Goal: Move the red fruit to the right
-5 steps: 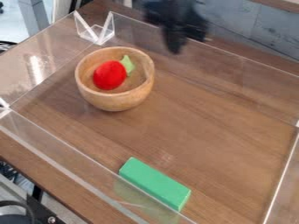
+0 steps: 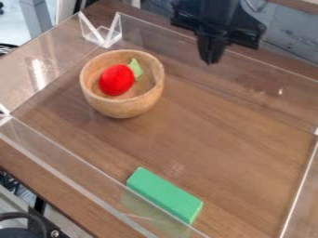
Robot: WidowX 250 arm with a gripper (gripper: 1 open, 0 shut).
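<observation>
The red fruit rests inside a round wooden bowl at the upper left of the table. Beside the fruit in that bowl is a small light-green piece. My dark gripper hangs at the top of the view, to the right of the bowl and apart from it. Its fingertips look dark and close together, and whether they are parted is too hard to make out. No object shows at its tip.
A green block lies near the front of the table. Clear low walls border the wooden surface, and a clear bracket stands behind the bowl. The middle and right of the table are bare.
My gripper has shifted rightward and a little lower in the view. The bowl, the red fruit and the green block have stayed in place.
</observation>
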